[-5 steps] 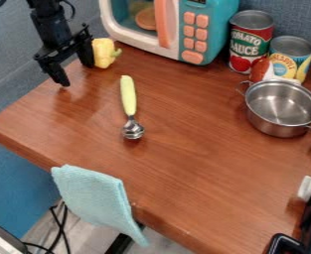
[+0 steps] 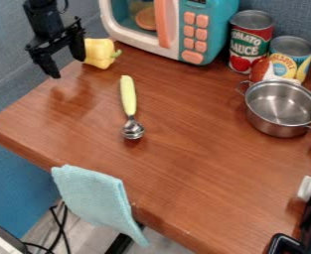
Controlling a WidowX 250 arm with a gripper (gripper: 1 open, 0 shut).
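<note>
My black gripper is at the upper left, above the table's left back edge, just left of a yellow object, possibly a toy. Whether its fingers are open or shut is hard to make out. A scoop with a pale yellow handle lies on the wooden table, steel end toward the front. A light blue cloth hangs over the front left edge.
A toy microwave stands at the back, two cans and a steel pot at the right. A black appliance lines the right edge. The table's middle is clear except for the scoop.
The gripper has risen slightly over the last second. The other objects look unmoved.
</note>
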